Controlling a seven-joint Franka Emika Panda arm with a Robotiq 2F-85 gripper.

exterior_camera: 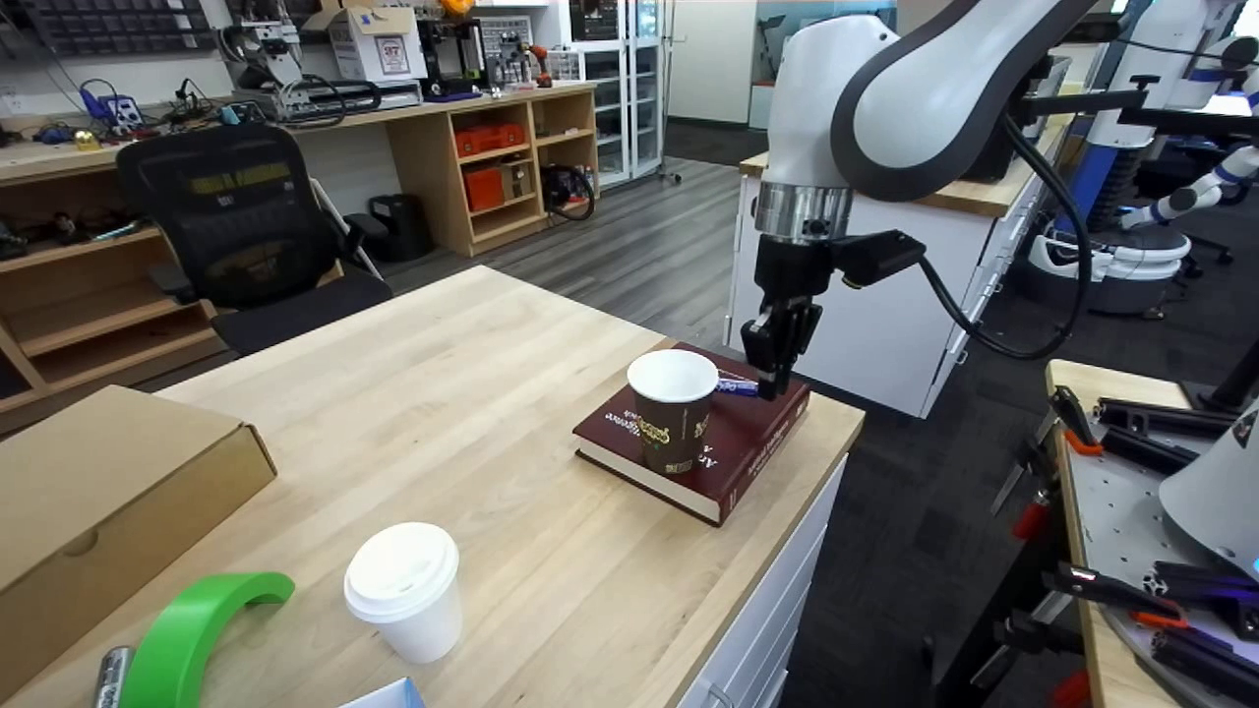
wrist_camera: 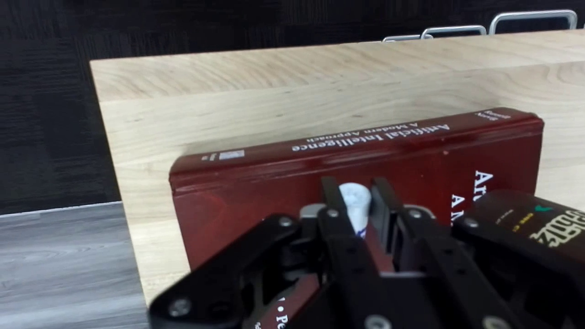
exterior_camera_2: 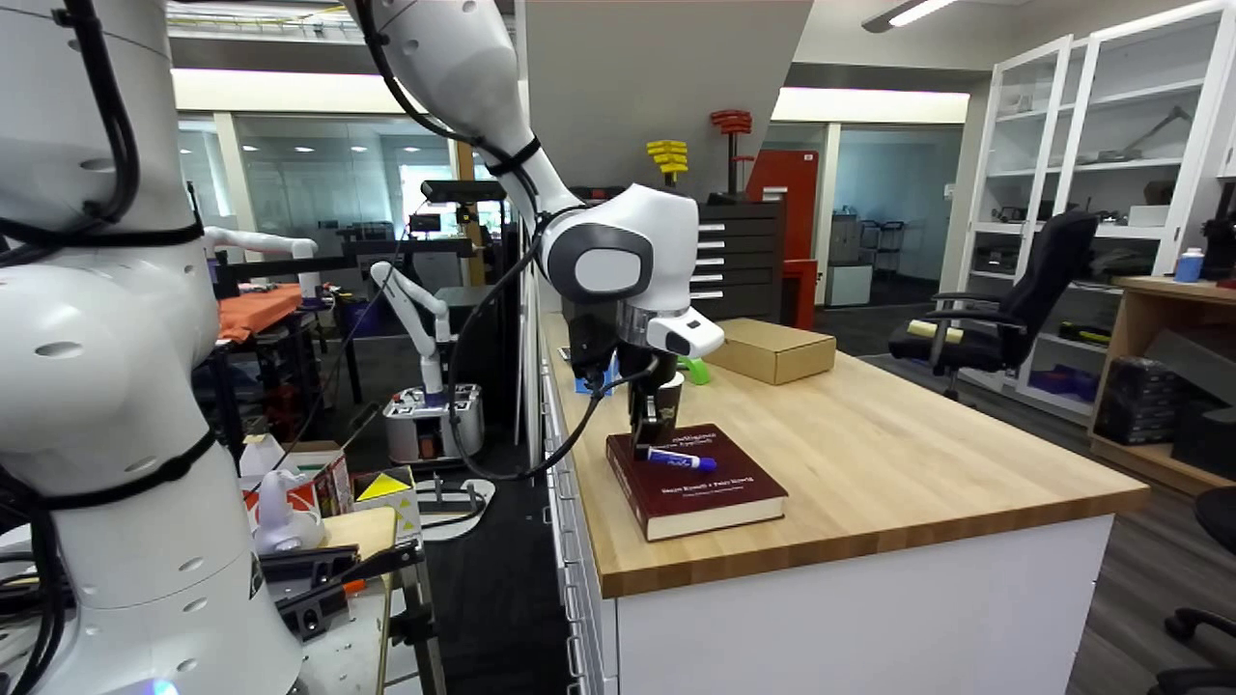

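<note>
A blue and white marker [exterior_camera_2: 681, 459] is pinched near one end by my gripper, whose fingers [wrist_camera: 385, 200] press on both sides of it. In the second exterior view it lies nearly level, just over or on the cover of a dark red book [exterior_camera_2: 720, 477]; whether it touches the cover I cannot tell. On the book's other end stands an upright, lidless dark paper cup [exterior_camera: 673, 413] with a white inside. The wrist view has only part of that cup [wrist_camera: 548, 225], close to the right side of my gripper.
A white lidded cup [exterior_camera: 404, 590], a green arch [exterior_camera: 195, 631] and a cardboard box [exterior_camera: 118, 507] occupy the table's other end. The book lies near the table's edge and corner. The middle of the wooden tabletop [exterior_camera: 460, 389] is bare.
</note>
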